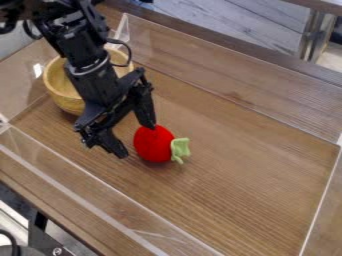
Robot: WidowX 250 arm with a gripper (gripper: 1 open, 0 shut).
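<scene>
A red round object with a pale green top (156,146) lies on the wooden table near the centre. My black gripper (131,134) is low over the table just left of it, its fingers open on the red object's left side; whether they touch it cannot be told. A yellow-tan bowl (59,82) sits at the upper left, partly hidden behind the arm.
The wooden table (247,175) is clear to the right and front. A metal rail (321,15) runs at the top right, and dark cables show at the bottom left edge.
</scene>
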